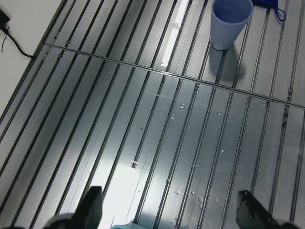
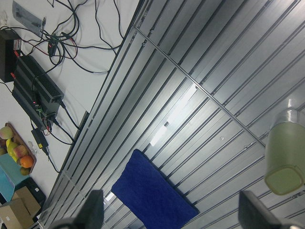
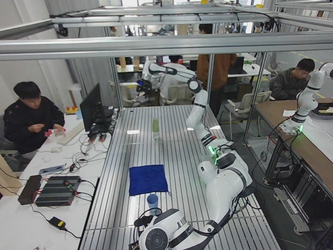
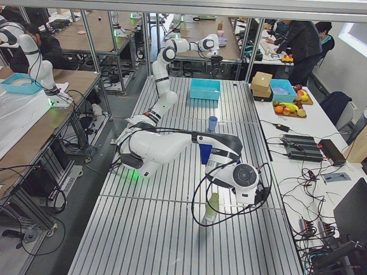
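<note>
A blue ribbed cup (image 1: 228, 26) stands on the slatted metal table (image 1: 57, 133), near a blue cloth (image 3: 148, 179). A green bottle (image 2: 284, 160) with a pale base stands toward the other end. My left gripper hangs over the table on the near side of the cup in its wrist view, fingertips apart at the bottom edge, open with nothing between them. My right gripper is raised above the table, fingertips wide apart, the cloth and bottle below it, nothing held.
A teal bin (image 4: 205, 89) sits at one table end. A side desk (image 3: 62, 229) carries black power units, cables, fruit (image 2: 21, 155) and boxes (image 2: 19, 214). Much of the table's surface is bare.
</note>
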